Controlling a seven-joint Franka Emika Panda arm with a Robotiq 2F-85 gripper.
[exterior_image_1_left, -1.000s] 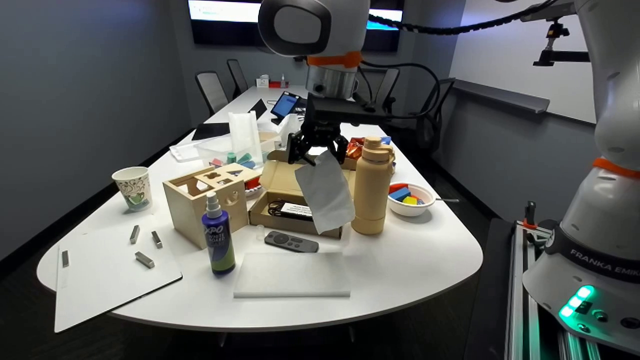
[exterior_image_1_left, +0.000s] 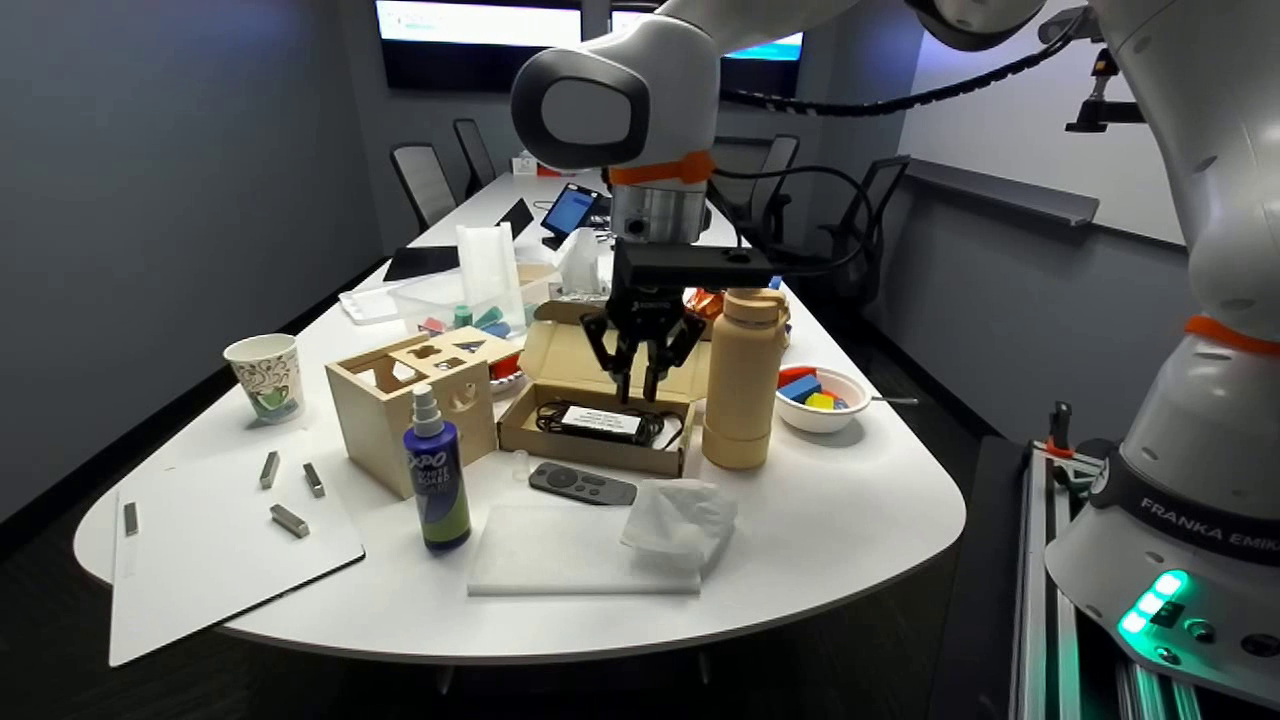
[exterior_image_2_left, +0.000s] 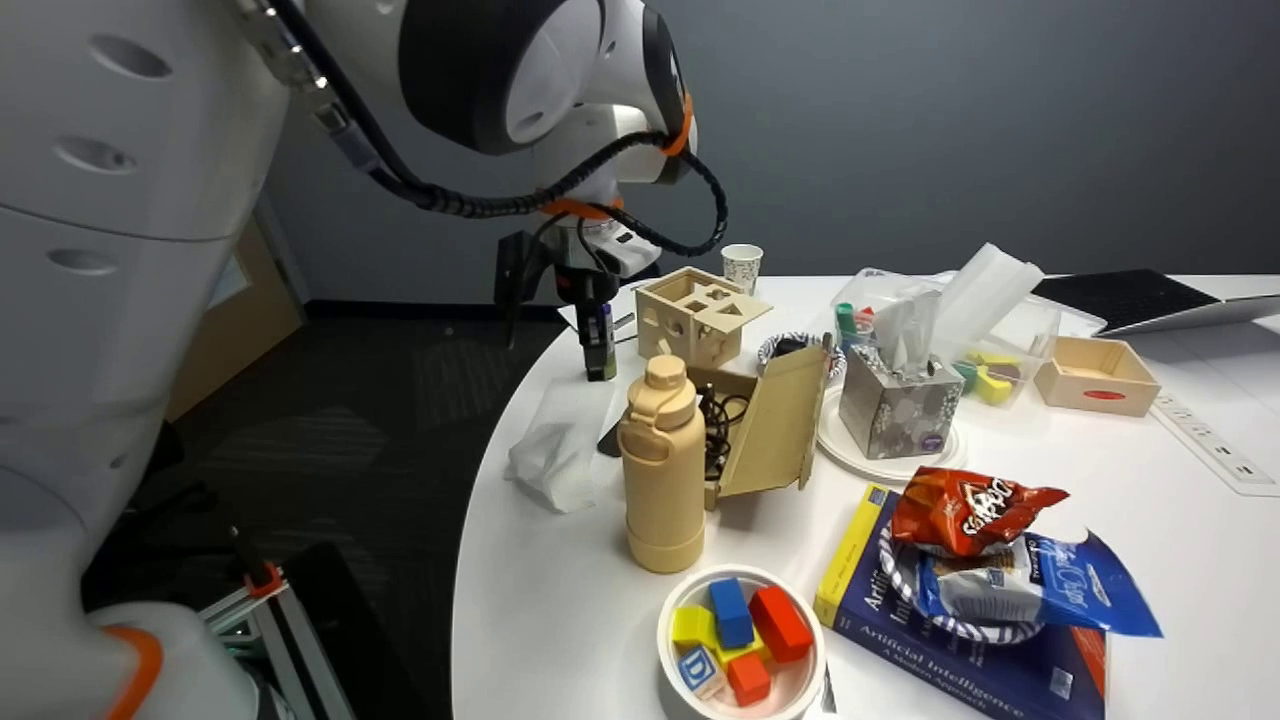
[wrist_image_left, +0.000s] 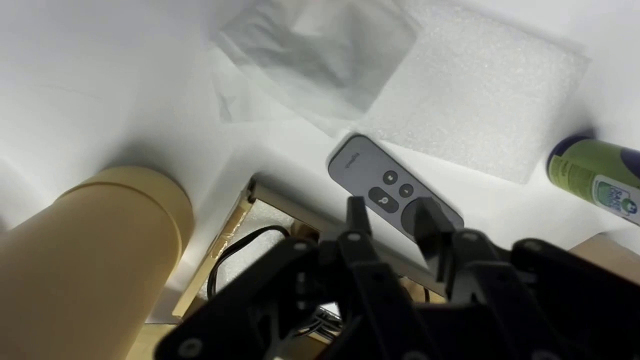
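A crumpled thin white sheet (exterior_image_1_left: 679, 518) rests over the right end of a flat white foam sheet (exterior_image_1_left: 558, 554) on the table. My gripper (exterior_image_1_left: 637, 390) is above the open cardboard box (exterior_image_1_left: 522, 434), farther back than the crumpled sheet and clear of it. In the wrist view the gripper stands partly open, with a gap between its fingers and nothing held. Beyond the fingertips in that view lies a grey remote (wrist_image_left: 370, 169), with the crumpled sheet (wrist_image_left: 324, 57) farther up. The box holds a black power adapter with cables, partly covered by the gripper in the wrist view.
Close to the box's right side rises a tall tan bottle (exterior_image_1_left: 740, 384). A purple spray bottle (exterior_image_1_left: 438, 486) and a wooden shape-sorter box (exterior_image_1_left: 381, 432) stand to the left. To the right of the tan bottle is a bowl (exterior_image_1_left: 846, 420) of blocks. The table's front right is bare.
The white sheet was hanging from the gripper in front of the box; now it lies crumpled on the foam sheet, let go. The gripper is lower, with its fingers pointing down.
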